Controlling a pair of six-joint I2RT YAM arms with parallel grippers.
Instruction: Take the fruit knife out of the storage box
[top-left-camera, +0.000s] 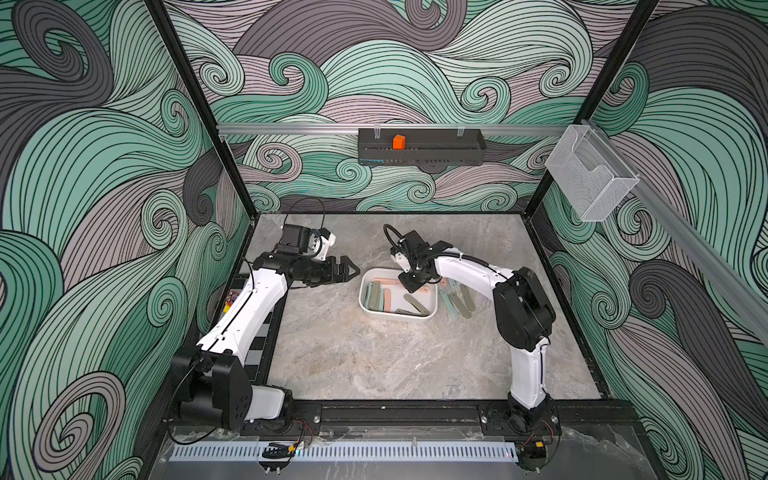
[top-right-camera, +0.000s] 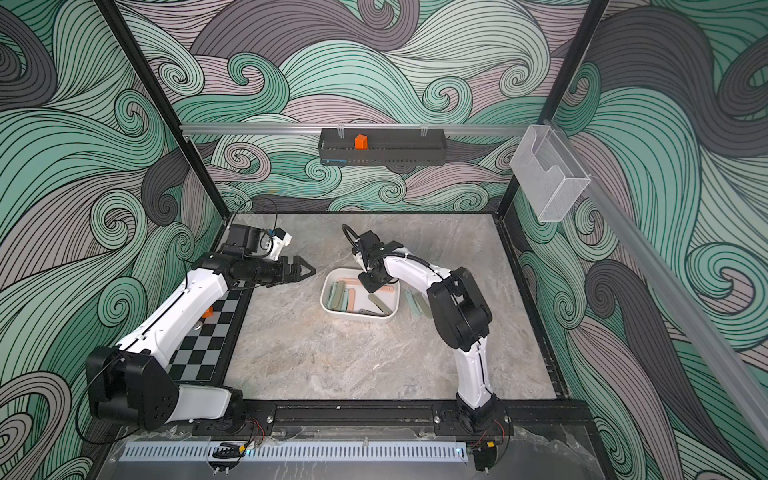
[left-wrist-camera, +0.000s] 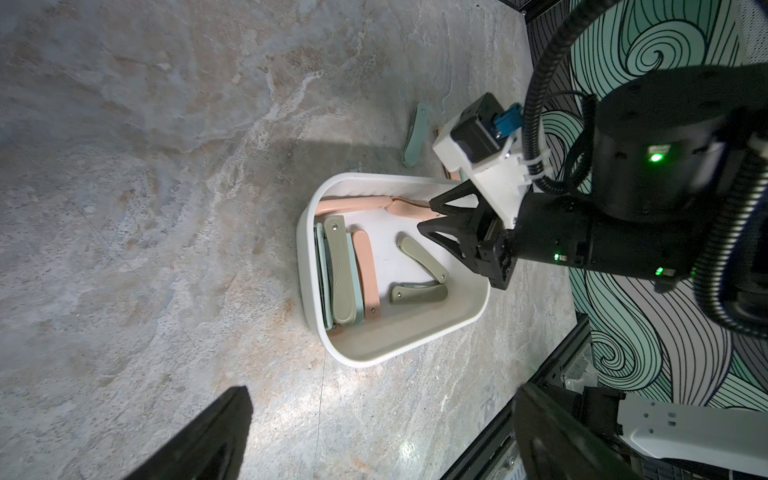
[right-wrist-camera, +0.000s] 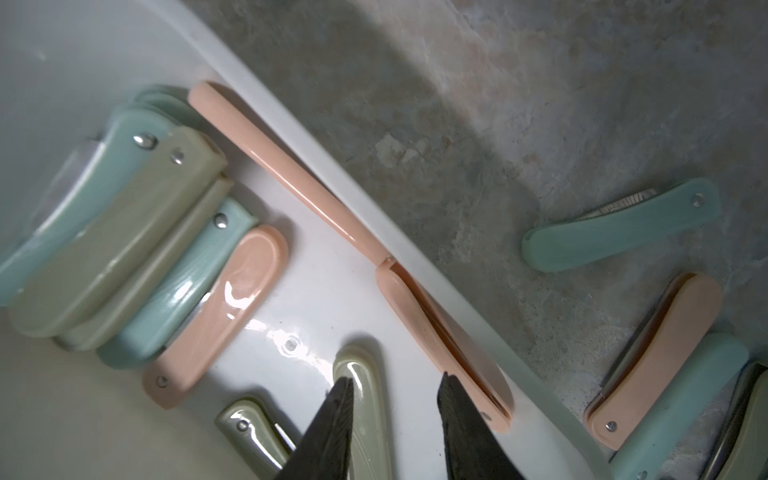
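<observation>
The white storage box (left-wrist-camera: 305, 264) stands mid-table with folding fruit knives inside. In the right wrist view, a row of pale green, olive and pink knives (right-wrist-camera: 232, 304) fills one end. Two pink knives (right-wrist-camera: 292, 184) lie end to end along the far wall, and two olive knives (right-wrist-camera: 364, 400) lie on the floor of the box. Over the box's right part hangs my right gripper, fingers apart, near the lower pink knife (right-wrist-camera: 432, 328) and holding nothing. My left gripper is wide open and empty, left of the box.
Right of the box, several more knives lie on the table, among them a green one (right-wrist-camera: 624, 224) and a pink one (right-wrist-camera: 656, 360). A checkered board (top-right-camera: 204, 344) lies at the left edge. The front of the table (top-left-camera: 400, 360) is clear.
</observation>
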